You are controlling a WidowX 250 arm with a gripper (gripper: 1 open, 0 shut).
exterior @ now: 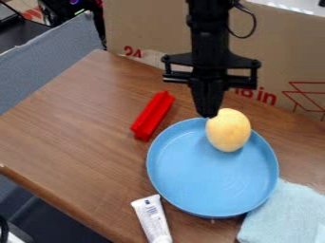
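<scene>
My black gripper (206, 111) is shut, its tips just above the back of a blue plate (203, 176), beside a pale yellow round object (229, 130). This object rests on the plate's back right part, partly behind the fingertips' right edge. Nothing shows between the fingers. A red elongated object (152, 115) lies on the wooden table to the left of the gripper, behind the plate.
A white tube (152, 218) lies at the front left of the plate. A light blue cloth (283, 220) is at the front right. The table's left part (70, 133) is clear. A cardboard panel (286, 57) stands behind.
</scene>
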